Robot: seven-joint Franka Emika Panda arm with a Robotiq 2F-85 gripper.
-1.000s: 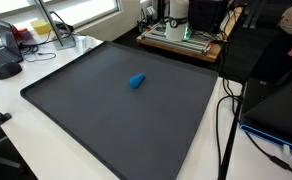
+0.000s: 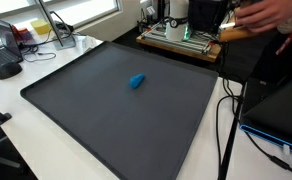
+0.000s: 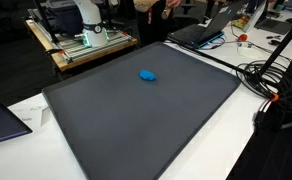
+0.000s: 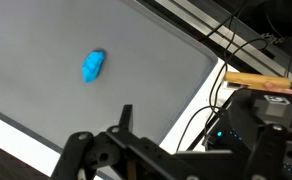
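A small blue object (image 4: 93,66), perhaps a bundled cloth or toy, lies alone on the dark grey board. In exterior view 1 the same blue object (image 2: 137,80) is near the board's middle, toward its far side. Exterior view 2 shows the blue object (image 3: 147,75) toward the far edge too. My gripper is open along the bottom of the wrist view, apart from the blue object, with nothing seen held. Neither exterior view shows the gripper.
A person's hand (image 2: 270,14) holds a wooden-coloured piece (image 2: 234,34) beyond the board's right corner. The grey board (image 2: 116,130) is otherwise clear. Cables (image 3: 276,90) and a laptop (image 3: 204,30) lie beyond its edges.
A hand with a wooden-coloured piece has come in at the top right of exterior view 1. The blue object has not moved.
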